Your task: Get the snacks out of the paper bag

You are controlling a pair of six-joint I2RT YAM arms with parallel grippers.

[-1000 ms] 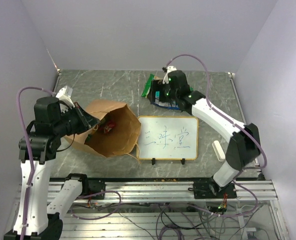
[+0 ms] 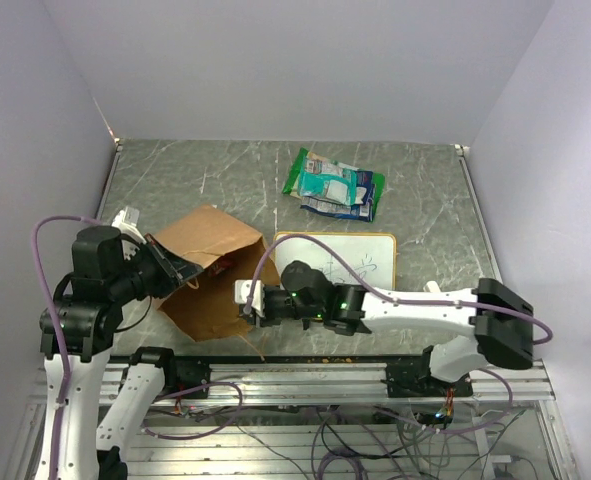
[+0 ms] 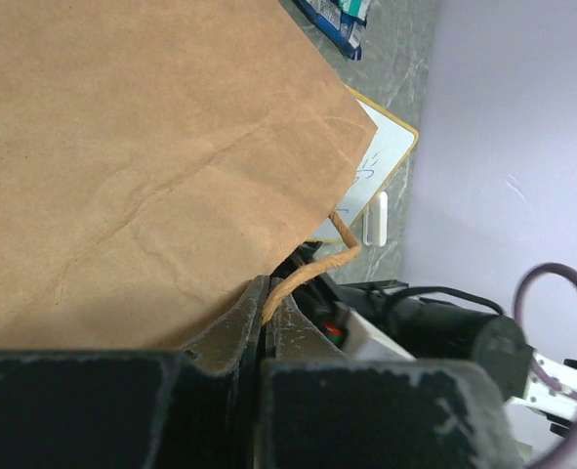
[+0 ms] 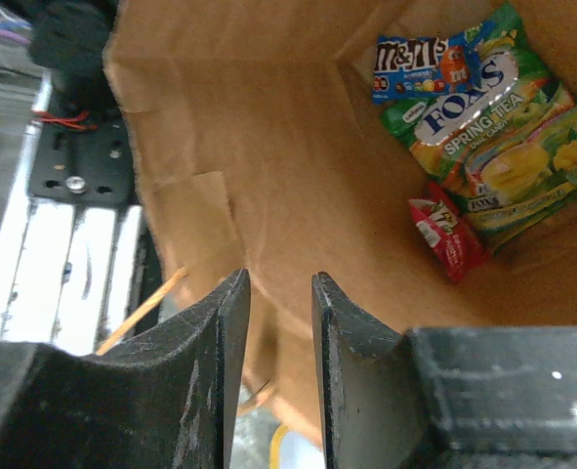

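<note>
The paper bag lies on its side, mouth toward the front. My left gripper is shut on its twisted handle. My right gripper is at the mouth, facing in; in the right wrist view its fingers are slightly apart. Inside the bag are a Fox's Spring Tea packet, an M&M's packet and a small red packet.
Several snack packets lie piled at the back of the table. A whiteboard sits right of the bag, partly under my right arm. The side walls of the table are close to my arms.
My right arm has come from the packet pile at the back down and left to the bag's mouth. The left arm shifted slightly, and the bag's opening now faces more toward the front.
</note>
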